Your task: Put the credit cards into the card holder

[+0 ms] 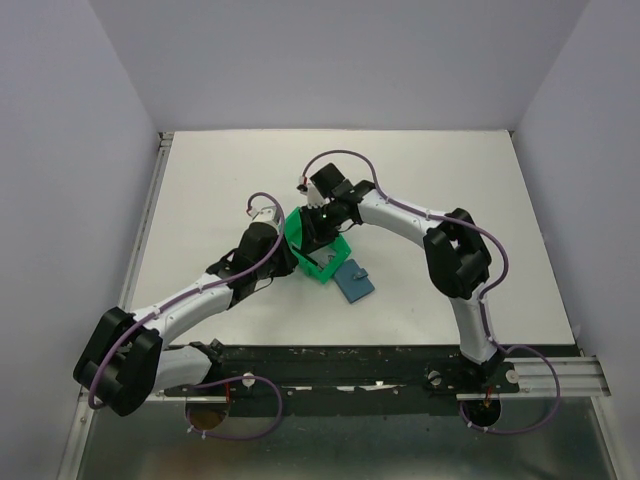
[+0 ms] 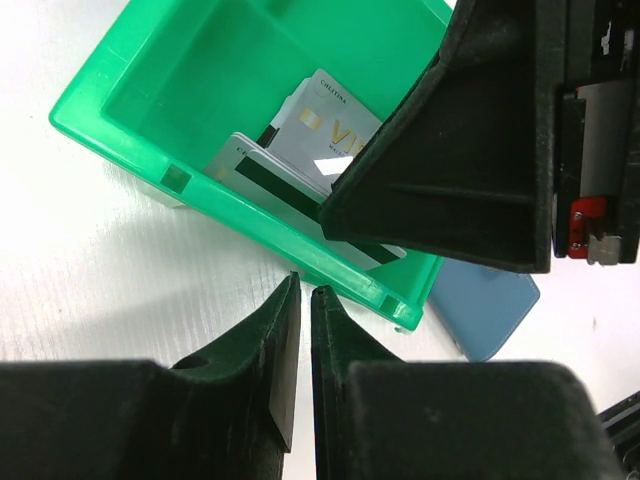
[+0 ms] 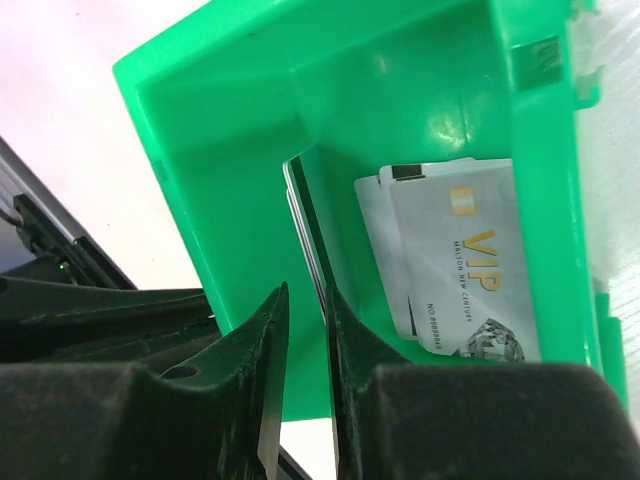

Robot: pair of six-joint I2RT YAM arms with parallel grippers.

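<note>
A green bin (image 1: 340,262) holds silver credit cards. One VIP card (image 3: 465,255) lies on top of another on its floor, and a card with a dark stripe (image 3: 312,225) stands tilted on edge. My right gripper (image 1: 308,246) reaches into the bin; its fingertips are slightly apart, and the upright card's edge runs down to them. Whether the card is gripped does not show. Outside the bin's left edge, my left gripper has a narrow gap between its tips and nothing visible in it. The blue-grey card holder (image 1: 354,282) lies flat at the bin's front right.
The bin's green rim (image 2: 270,238) passes close to my left fingertips. White table (image 1: 420,170) is bare behind and to the right of the bin. Purple cables loop over both arms.
</note>
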